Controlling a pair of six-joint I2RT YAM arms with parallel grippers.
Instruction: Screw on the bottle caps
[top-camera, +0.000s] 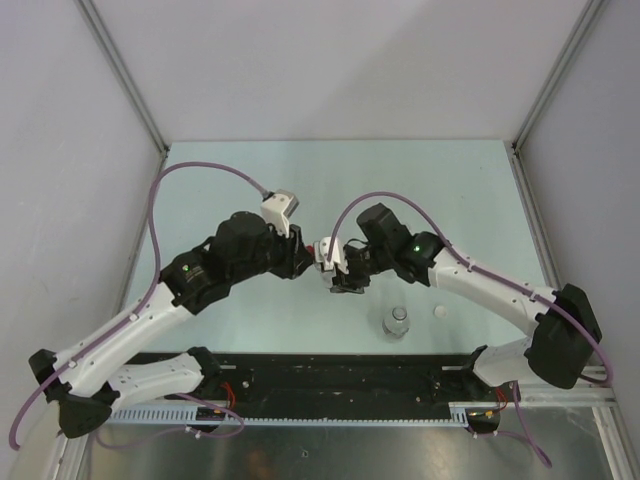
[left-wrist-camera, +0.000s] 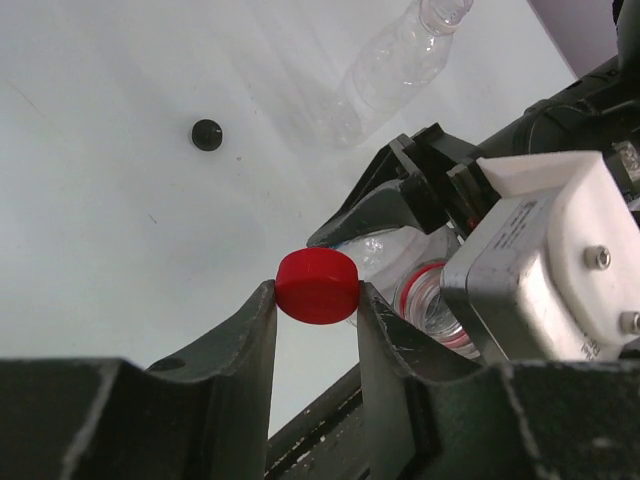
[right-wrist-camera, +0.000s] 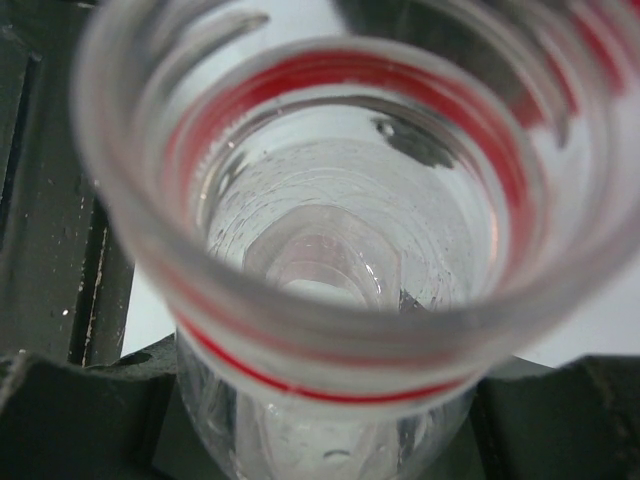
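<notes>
My left gripper is shut on a red cap (left-wrist-camera: 316, 276), held at its fingertips and seen near the centre of the left wrist view. Just beside it, my right gripper (top-camera: 342, 270) is shut on a clear bottle (right-wrist-camera: 320, 430), whose open mouth with red rings fills the right wrist view. In the top view the two grippers face each other at the middle of the table, with the cap close to the bottle's neck. Whether they touch cannot be told.
A second clear bottle (top-camera: 395, 322) stands at the right front of the table. A small white disc (top-camera: 440, 311) lies right of it; in the left wrist view a separate dark cap (left-wrist-camera: 206, 134) appears. The back of the table is clear.
</notes>
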